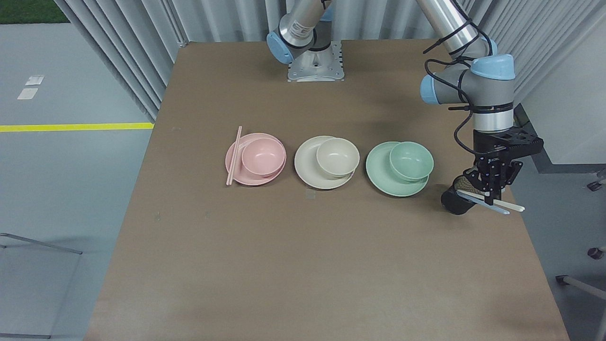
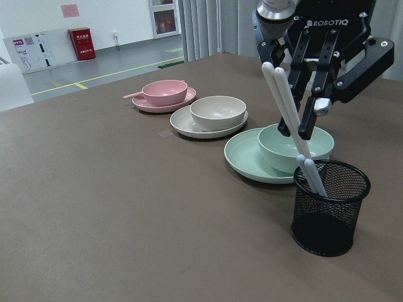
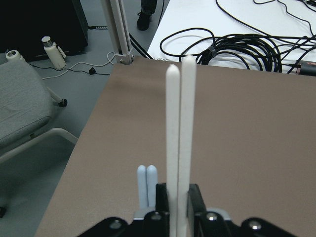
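My gripper (image 1: 491,187) is shut on a pair of white chopsticks (image 3: 185,138), just above a black mesh cup (image 2: 324,233) at the table's right. In the left view the chopsticks (image 2: 283,104) slant down to that cup, beside two pale blue-white chopsticks (image 3: 142,185) standing in it. Left of the cup sit a green bowl (image 1: 411,159) on a green plate (image 1: 386,180), a white bowl (image 1: 337,156) on a white plate (image 1: 309,173), and a pink bowl (image 1: 263,156) on a pink plate (image 1: 250,179) with pink chopsticks (image 1: 234,156).
My own robot arm (image 1: 298,34) stands at the back of the table. The table's front half (image 1: 307,267) is clear. Its right edge is close to the cup.
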